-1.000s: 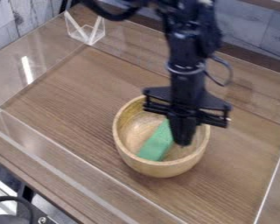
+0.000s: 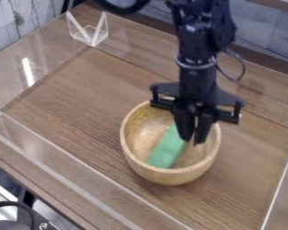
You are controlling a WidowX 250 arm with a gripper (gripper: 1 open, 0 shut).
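Note:
My gripper (image 2: 197,113) reaches down from the top of the camera view, dark and blurred, over the back right of a tan round bowl (image 2: 141,157). Inside the bowl lies a green elongated object (image 2: 167,145), left of and below my fingers. I cannot tell whether the fingers hold anything or how far apart they are.
The bowl stands on a wooden table (image 2: 62,135). A white wire-like object (image 2: 89,27) stands at the back left. Black cables show at the bottom left corner and top left. The left half of the table is otherwise clear.
The arm and gripper have shifted slightly right since about a second ago. The bowl and green object look almost unmoved.

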